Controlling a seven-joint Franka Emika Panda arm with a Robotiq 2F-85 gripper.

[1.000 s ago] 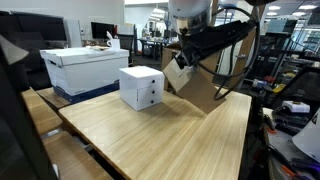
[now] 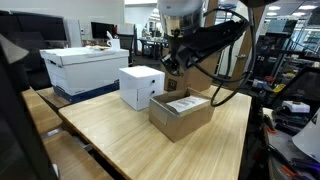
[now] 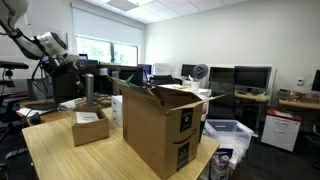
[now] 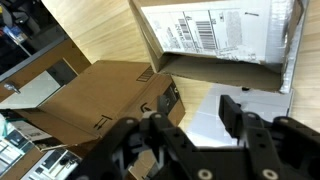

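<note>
A shallow open cardboard box (image 2: pixel 180 122) sits flat on the wooden table, with a printed white sheet (image 2: pixel 187 103) inside it. My gripper (image 2: pixel 178 68) hangs above the box's far side, clear of its rim. In the wrist view, the gripper shows its two dark fingertips apart with nothing between them. One cardboard wall (image 4: pixel 220 70) of the box runs just beyond those tips, and the printed label (image 4: pixel 215 32) shows inside. From the other side, the same small box (image 3: pixel 91 132) rests near the table's far end.
Behind the small box stands a white box (image 2: pixel 141 88). A large cardboard carton (image 3: pixel 170 135) with raised flaps takes up much of the table. White storage boxes (image 2: pixel 82 70) are at the back. Bare tabletop (image 2: pixel 120 135) lies left of the small box.
The small box was tilted up on edge under my gripper about a second ago; now it lies flat on the table, apart from the gripper. The fingers have come off it.
</note>
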